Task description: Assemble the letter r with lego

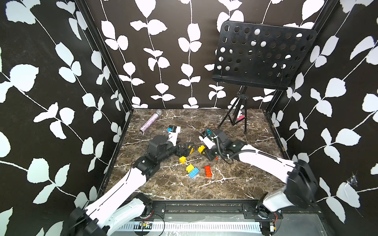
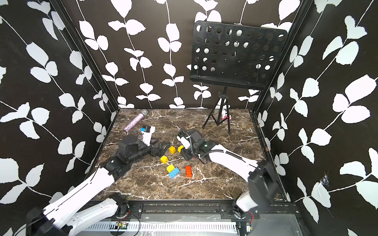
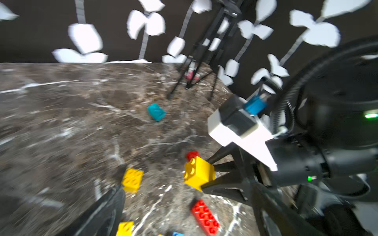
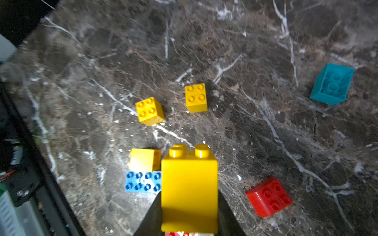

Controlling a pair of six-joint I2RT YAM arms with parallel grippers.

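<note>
My right gripper is shut on a yellow brick (image 3: 198,173), studded face showing, held above the marble table (image 4: 244,47). My left gripper (image 1: 184,150) is open and low, left of the right one, nothing seen between its fingers. Loose bricks lie below: yellow bricks (image 4: 195,97) (image 4: 150,111) (image 4: 143,160), a light blue brick (image 4: 143,181), a long red brick (image 3: 205,217), a shorter red brick (image 4: 269,196) and a teal brick (image 4: 332,83).
A black music stand (image 2: 222,106) stands at the back right, and a glittery pink cylinder (image 1: 149,121) lies at the back left. The table's back middle is clear.
</note>
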